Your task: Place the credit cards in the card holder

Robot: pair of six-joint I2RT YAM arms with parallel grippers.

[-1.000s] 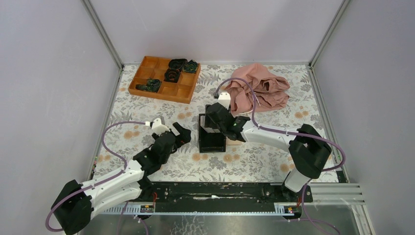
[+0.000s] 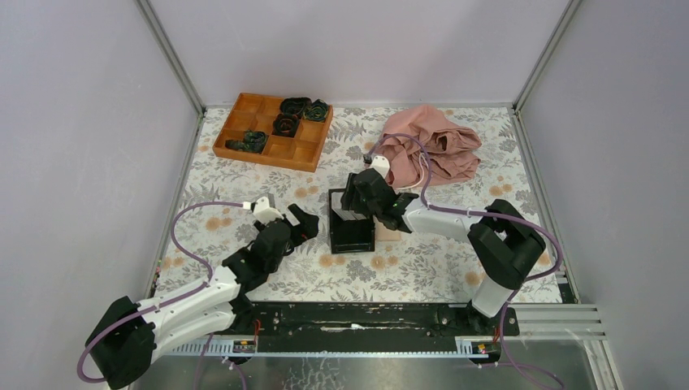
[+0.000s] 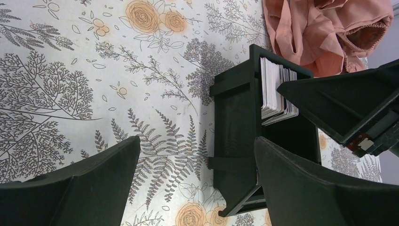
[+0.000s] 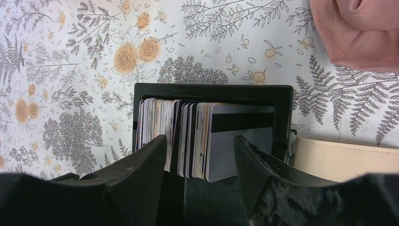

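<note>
The black card holder (image 2: 352, 244) stands in the middle of the table, a dense stack of cards (image 4: 188, 136) in its back part, seen in both wrist views. My right gripper is over the holder, its fingers part apart around the right portion of the stack; whether they touch the cards is unclear. My left gripper (image 2: 305, 223) stands open just left of the holder, nothing between its fingers.
An orange compartment tray (image 2: 272, 158) with dark rolled items lies at the back left. A pink cloth (image 2: 431, 146) is at the back right. A beige wallet (image 4: 343, 160) lies right of the holder.
My right gripper and wrist have shifted slightly over the holder and the arm's elbow has moved. The left arm is nearly still.
</note>
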